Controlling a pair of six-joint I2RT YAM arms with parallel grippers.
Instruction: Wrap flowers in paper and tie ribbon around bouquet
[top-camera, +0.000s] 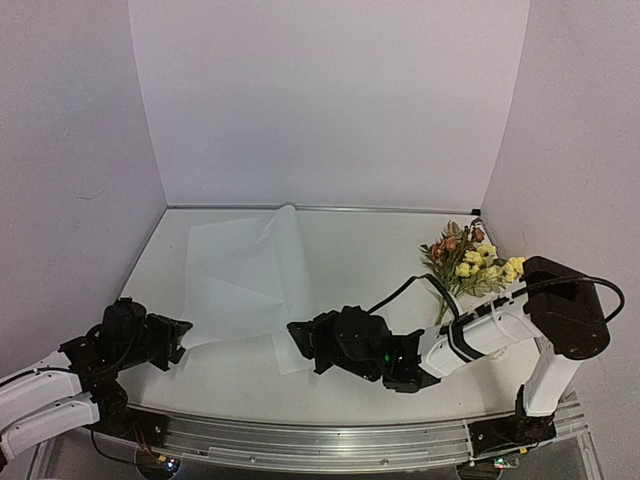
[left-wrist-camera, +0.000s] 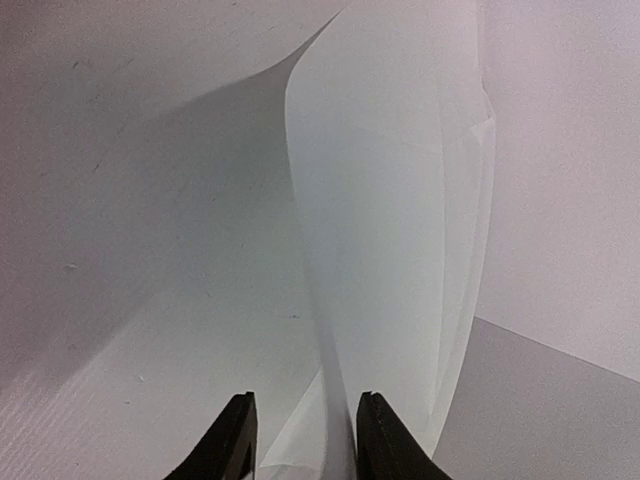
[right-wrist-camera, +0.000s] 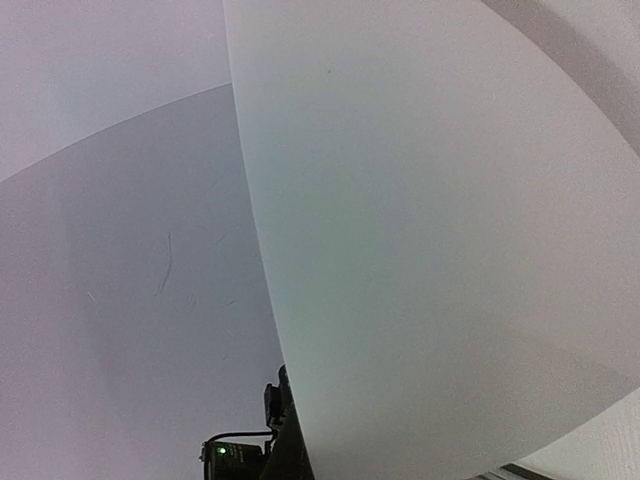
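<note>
A translucent white wrapping sheet (top-camera: 235, 280) lies creased on the left half of the table, its right side curled up. My left gripper (top-camera: 183, 341) is at the sheet's near left corner. In the left wrist view its dark fingers (left-wrist-camera: 236, 438) are apart, and the raised edge of the sheet (left-wrist-camera: 370, 220) runs down between them. My right gripper (top-camera: 303, 347) is at the sheet's near right edge. In the right wrist view the sheet (right-wrist-camera: 420, 250) hides its fingers, so its grip does not show. The fake flower bouquet (top-camera: 466, 262), yellow and orange-red with green leaves, lies at the right.
The right forearm (top-camera: 490, 330) stretches over the table in front of the bouquet. White walls enclose the back and both sides. A metal rail (top-camera: 320, 440) runs along the front edge. Bare table (top-camera: 370, 250) shows between the sheet and the flowers.
</note>
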